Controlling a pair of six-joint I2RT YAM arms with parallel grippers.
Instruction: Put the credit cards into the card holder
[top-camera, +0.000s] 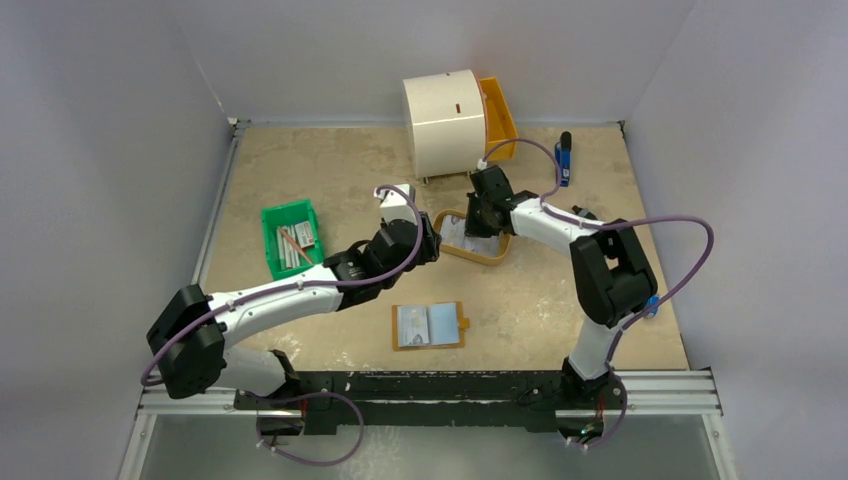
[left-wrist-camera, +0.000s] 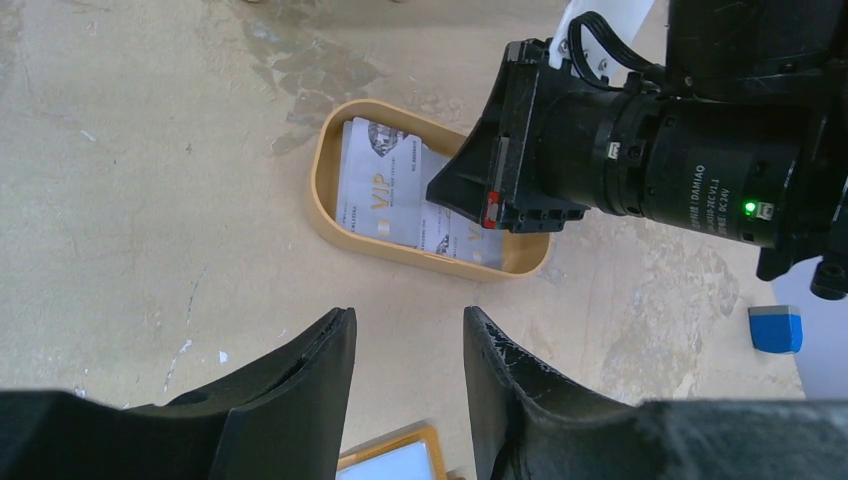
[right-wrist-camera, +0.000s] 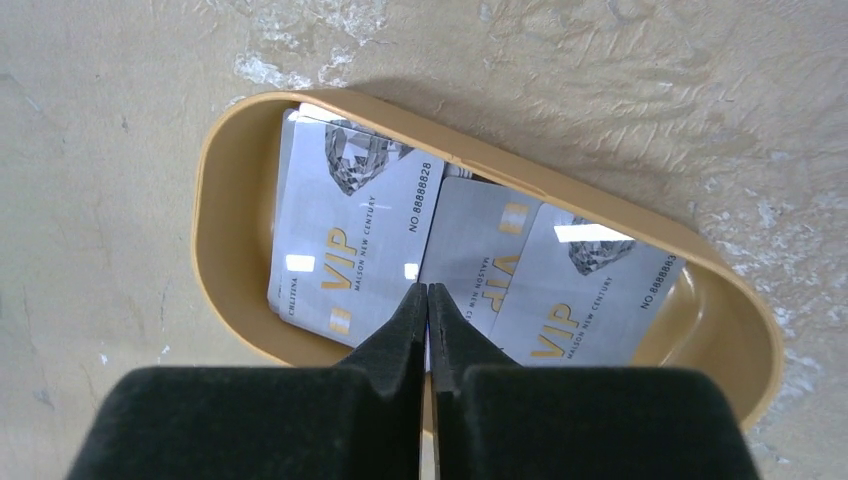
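Silver VIP credit cards (right-wrist-camera: 350, 240) lie overlapping on the floor of the tan tray (right-wrist-camera: 228, 290). Over them, my right gripper is shut, its fingertips pressed together with no card between them. From the left wrist view, the same cards (left-wrist-camera: 385, 190) show with the right gripper above the tray's right half. My left gripper is open and empty, left of the tray as seen from the top. The card holder (top-camera: 463, 323) lies open near the table's front, with a card (top-camera: 412, 325) in its left side.
A green basket (top-camera: 270, 247) with several items stands at the left. Behind the tan tray is a white drum-shaped box (top-camera: 445, 125) with a yellow drawer (top-camera: 505, 135). A blue object (top-camera: 563, 165) lies at the back right. A small blue object lies at the front right of the table.
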